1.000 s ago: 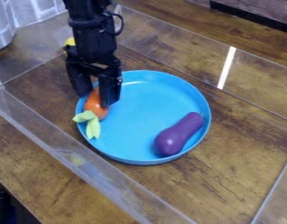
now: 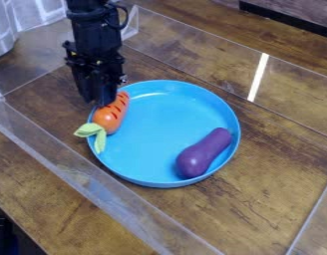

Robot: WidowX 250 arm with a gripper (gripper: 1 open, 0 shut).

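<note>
The black gripper [image 2: 99,82] is at the upper left, just above the left rim of the blue plate [image 2: 160,120]. An orange toy carrot [image 2: 109,118] with pale green leaves lies tilted on the plate's left edge, just below the gripper. Whether the fingers are shut on the carrot's upper end is hard to tell. A purple toy eggplant [image 2: 202,152] rests on the right part of the plate.
A white cloth hangs at the top left. Clear panels border the wooden work surface [image 2: 259,169], which is bare to the right of the plate and in the lower left.
The gripper has moved up and back from over the carrot, uncovering more of it. The carrot's leaves have shifted left toward the plate's rim since a second ago.
</note>
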